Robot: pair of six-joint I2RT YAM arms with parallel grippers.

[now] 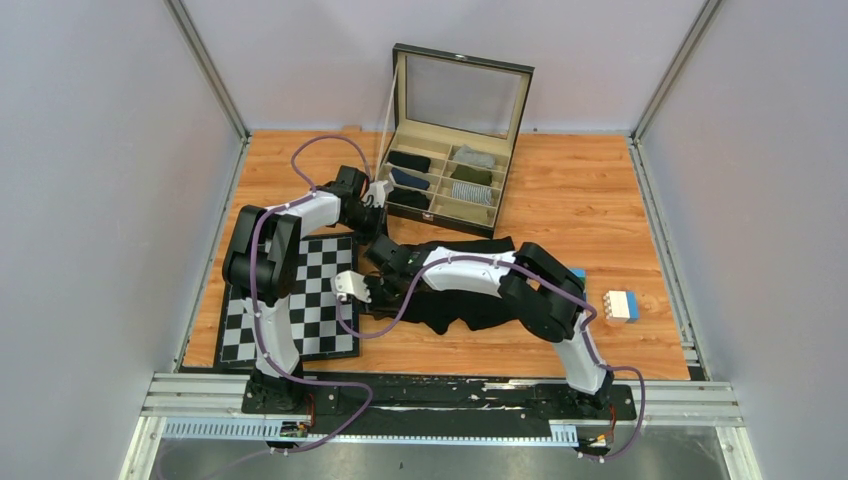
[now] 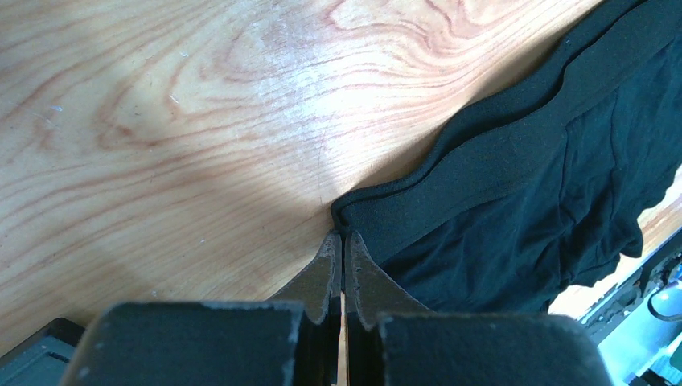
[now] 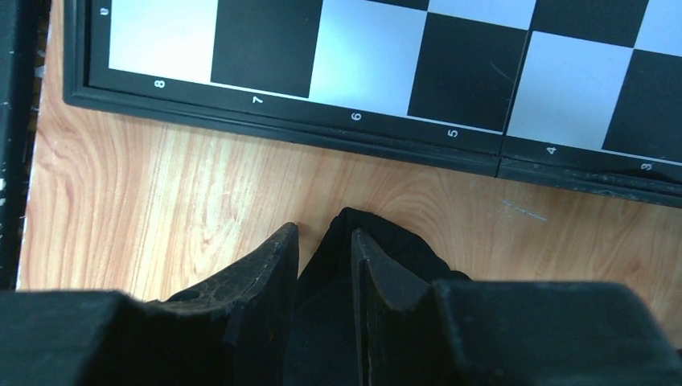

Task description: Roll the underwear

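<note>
Black underwear (image 1: 465,310) lies flat on the wooden table under my right arm. In the left wrist view its folded waistband (image 2: 515,153) runs diagonally to my left gripper, which is shut on the near corner of the fabric. In the right wrist view my right gripper stands open over another corner of the cloth (image 3: 394,233), close beside the chessboard, with a fingertip at the fabric.
A chessboard (image 1: 330,340) lies at the left, bordering the cloth. Behind it an open box (image 1: 465,210) holds rolled garments in compartments. A small white and blue block (image 1: 620,306) sits on the right. Bare table lies at the back right.
</note>
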